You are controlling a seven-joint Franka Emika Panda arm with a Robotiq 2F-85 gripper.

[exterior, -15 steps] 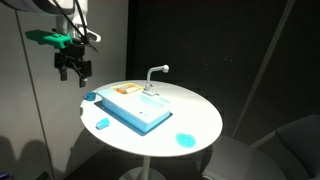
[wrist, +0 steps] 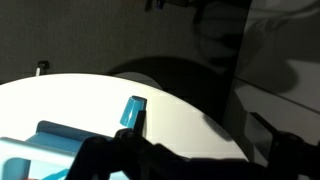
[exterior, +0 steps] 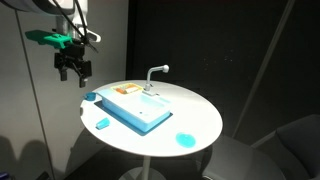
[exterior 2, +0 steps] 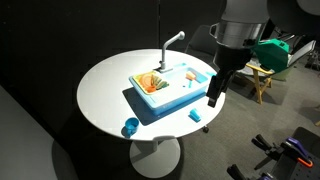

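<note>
My gripper [exterior: 74, 80] hangs open above the left edge of the round white table, with nothing between its fingers. In the wrist view its two dark fingers [wrist: 268, 130] stand wide apart at the bottom, over the table's edge. A small blue block-like object [wrist: 133, 111] lies on the tabletop, below my gripper and off to one side of it. The light blue sink-like tub [exterior: 137, 111] sits at the middle of the table. Beside it stands a blue cup [exterior 2: 131, 127], near the rim of the table.
A white faucet [exterior: 156, 74] rises behind the tub. Orange and green items [exterior 2: 151, 81] fill a tray at the tub's end. A flat turquoise disc [exterior: 186, 140] lies on the otherwise clear right part of the table [exterior: 205, 118]. A dark chair [exterior: 255, 155] stands beyond.
</note>
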